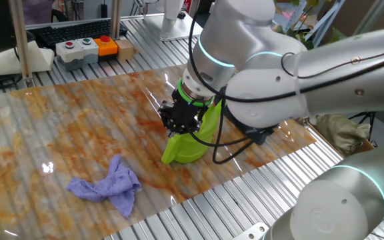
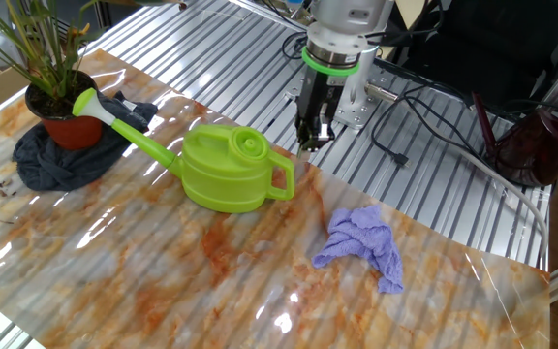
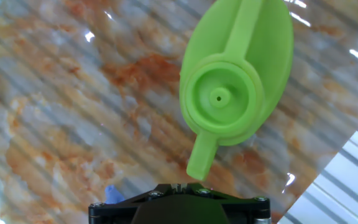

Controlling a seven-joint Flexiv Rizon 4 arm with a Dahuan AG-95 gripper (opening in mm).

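Observation:
A lime-green watering can (image 2: 226, 173) stands upright on the marbled sheet, its long spout towards the potted plant and its handle (image 2: 287, 178) towards my arm. In exterior view 2, my gripper (image 2: 312, 142) points down close to the handle end, with no contact showing. Exterior view 1 has the gripper (image 1: 178, 127) in front of the can, hiding much of it. From the wrist, the can (image 3: 269, 68) appears beyond the gripper body, handle nearest and apart from it. The fingers are too dark and small to tell how they stand.
A crumpled purple cloth (image 2: 361, 244) lies on the sheet near the can. The potted plant (image 2: 71, 126) rests on a dark cloth (image 2: 42, 165). A dark red kettle (image 2: 531, 145) stands beyond the sheet. Much of the marbled sheet (image 1: 52, 127) is bare.

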